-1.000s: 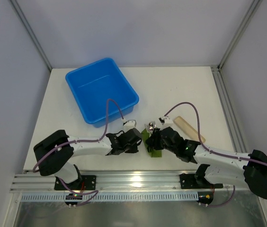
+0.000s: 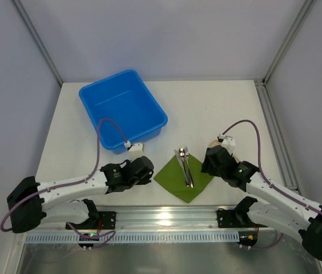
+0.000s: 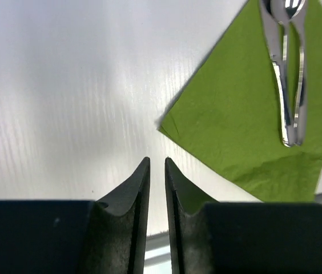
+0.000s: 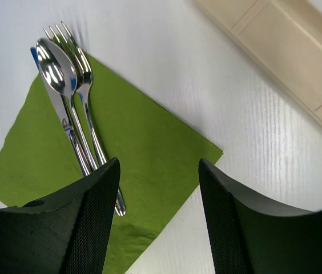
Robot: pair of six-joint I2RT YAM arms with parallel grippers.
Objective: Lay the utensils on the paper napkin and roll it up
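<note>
A green napkin [image 2: 172, 174] lies turned like a diamond near the table's front edge. On it a knife [image 4: 63, 114], a spoon [image 4: 58, 68] and a fork [image 4: 87, 85] lie side by side, their heads at its far corner. To the napkin's left is my left gripper, its fingers a narrow gap apart and nothing between them; the left wrist view shows the napkin's left corner just beyond its tips. Over the napkin's right side hangs my right gripper, wide open and empty.
A blue bin [image 2: 149, 134] stands at the back left. A beige tray [image 4: 286, 57] lies right of the napkin, partly hidden by the right arm in the top view. The back right of the table is clear.
Both arms have moved apart, the left one leftward and the right one rightward and slightly nearer the back. More of the napkin shows now, spread flat under the utensils.
</note>
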